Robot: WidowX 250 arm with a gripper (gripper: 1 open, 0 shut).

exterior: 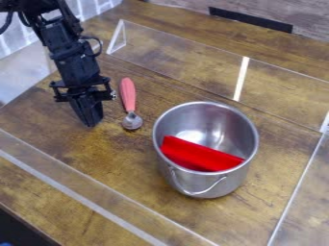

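Note:
My gripper (pixel 88 113) is low over the wooden table at the left, pointing down, its fingertips close together with nothing visible between them. Just to its right lies a utensil with a pink handle (pixel 127 94) and a rounded metal head (pixel 133 121). At the right stands a steel pot (pixel 230 123) with a wire handle on its front, holding a long red block with flat faces (pixel 199 157) lying on its side.
The wooden table (pixel 129 192) is clear in front and at the back right. Pale strips or clear panel edges run along the left and right sides and across the back. A dark slot sits at the far edge.

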